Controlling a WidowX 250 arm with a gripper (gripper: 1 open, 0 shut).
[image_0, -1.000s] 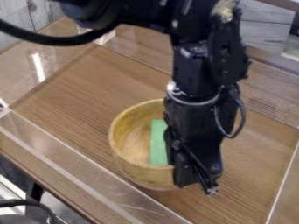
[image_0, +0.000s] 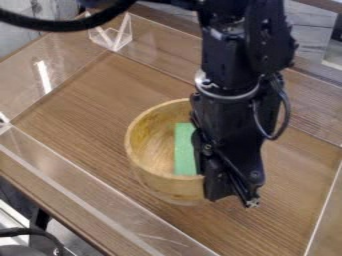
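A tan wooden bowl (image_0: 150, 150) sits in the middle of the wooden floor of the tray, with a green object (image_0: 183, 148) inside it. My black gripper (image_0: 214, 182) reaches down at the bowl's right side and hides that part of the bowl. The fingertips are at the rim, shut on something that appears to be the bowl's wall, though the contact is mostly hidden.
The tray has clear walls (image_0: 80, 215) along the near left and far sides. Bare wood (image_0: 80, 110) lies free to the left of the bowl and at the lower right. A cable hangs at the bottom left corner.
The arm has shifted slightly right and up over the last second, and the bowl has moved a little with it.
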